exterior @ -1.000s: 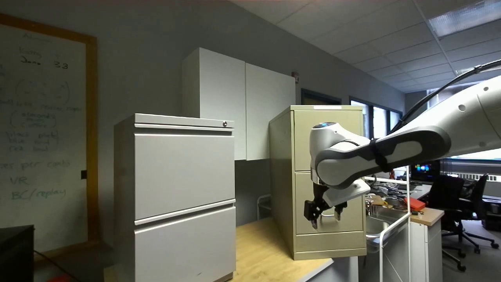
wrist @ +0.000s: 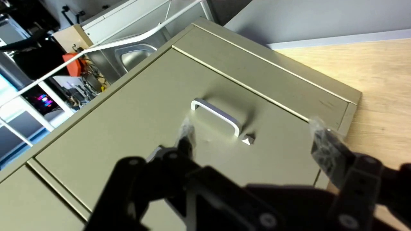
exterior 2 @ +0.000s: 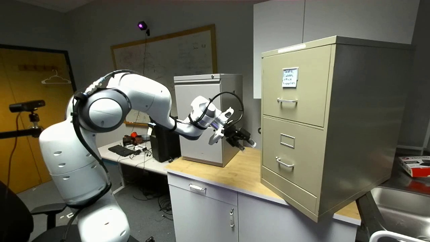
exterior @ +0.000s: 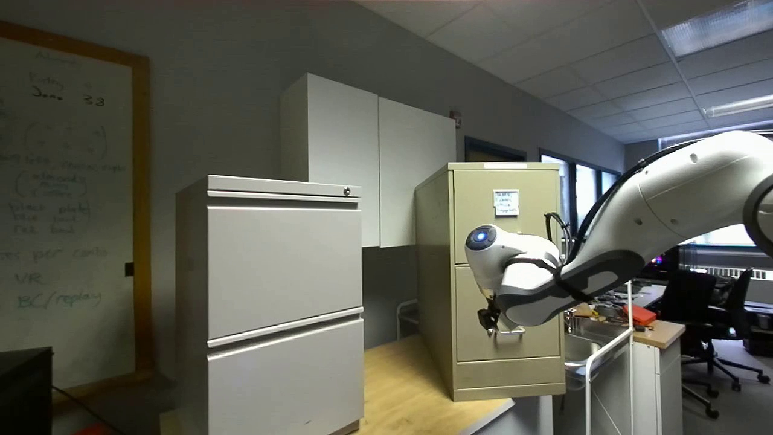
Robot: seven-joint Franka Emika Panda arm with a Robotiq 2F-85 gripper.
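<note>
A tan two-drawer file cabinet stands on the wooden counter, both of its drawers closed. On its lower drawer is a silver handle, which the wrist view shows between and beyond my spread fingers. My gripper is open, holding nothing, and faces the cabinet front at a slant. From the side, the gripper appears apart from the lower handle, left of it and higher in the picture. The upper drawer has its own handle and a handwritten label.
A grey file cabinet stands on the same counter, with bare wood between the two cabinets. A metal sink lies beside the tan one, and a white rail stands near it. White wall cupboards hang above.
The wrist has tilted over, so the gripper that pointed down now points toward the cabinet front. The arm has shifted a little to the left in exterior view 1.
</note>
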